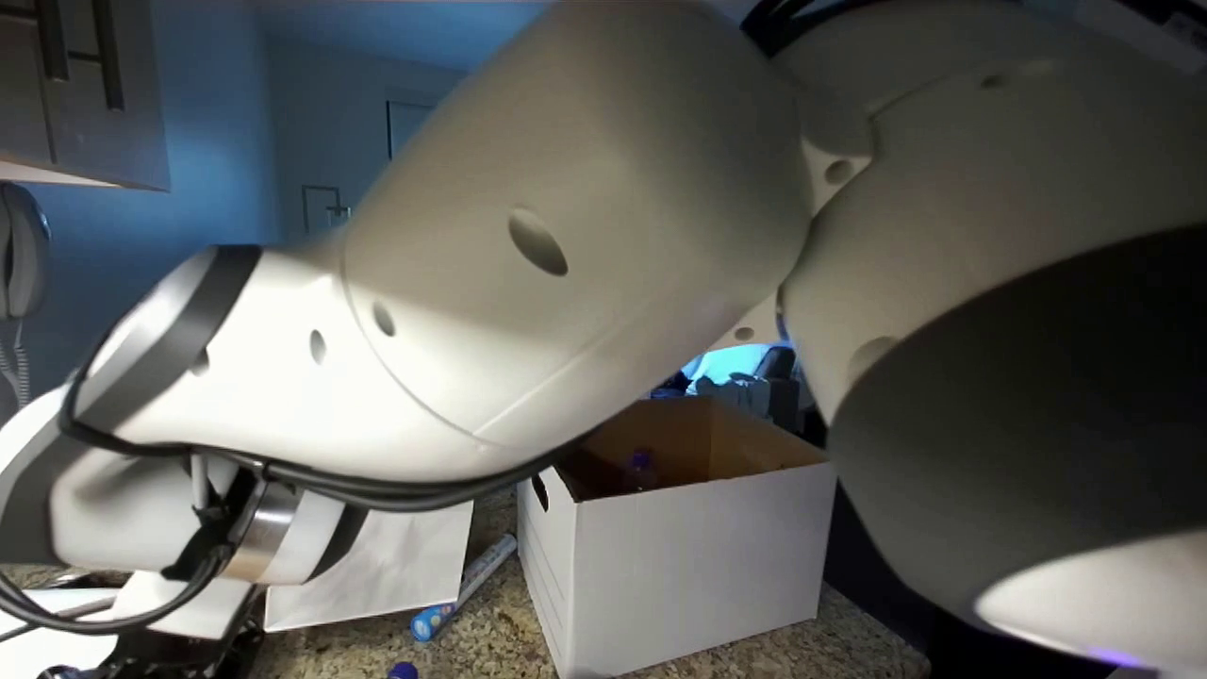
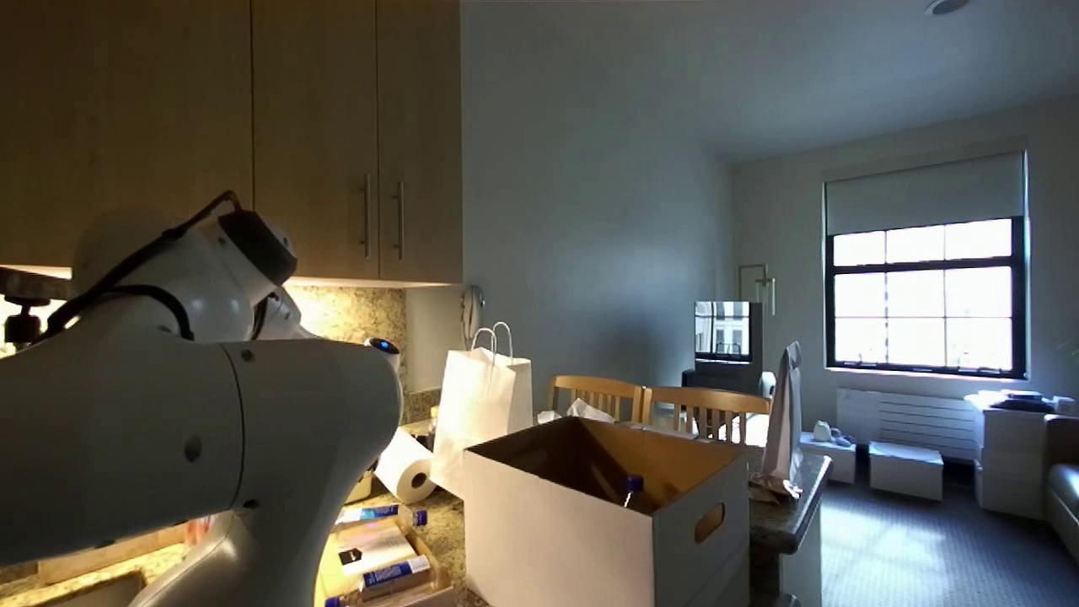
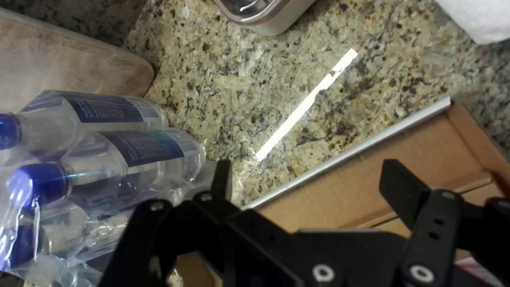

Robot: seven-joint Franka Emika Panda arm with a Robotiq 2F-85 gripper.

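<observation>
My gripper stands open in the wrist view, its two black fingers wide apart with nothing between them. Below it lie the speckled counter and the edge of a brown cardboard tray [image 3: 330,191]. Left of the fingers, several clear bottles [image 3: 143,148] with blue caps lie on their sides, some under clear wrap. A white box [image 2: 566,536], open at the top, stands on the counter in the second exterior view, with a blue-capped bottle [image 2: 633,487] inside. In the first exterior view the arm hides most of the gripper at the lower left.
A white paper bag [image 2: 485,405] and a paper roll [image 2: 406,470] stand behind the box. The tray [image 2: 442,585] beside the arm holds bottles and packets. A blue-and-white tube [image 1: 481,575] lies by the white box [image 1: 702,566]. Bare counter [image 3: 229,86] shows above the gripper.
</observation>
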